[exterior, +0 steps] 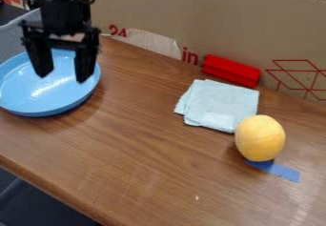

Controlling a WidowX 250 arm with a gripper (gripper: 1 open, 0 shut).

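My black gripper (63, 66) is open over a light blue plate (45, 95) at the left of the wooden table, with nothing seen between its fingers. A folded pale blue cloth (219, 106) lies right of centre. A red block (231, 70) lies behind the cloth, against the cardboard. A yellow round object (260, 137) rests at the right, on or beside a strip of blue tape (279, 171).
A cardboard wall (204, 20) runs along the back of the table (152, 173). The middle and front of the table are clear. A dark gap shows beyond the front left edge.
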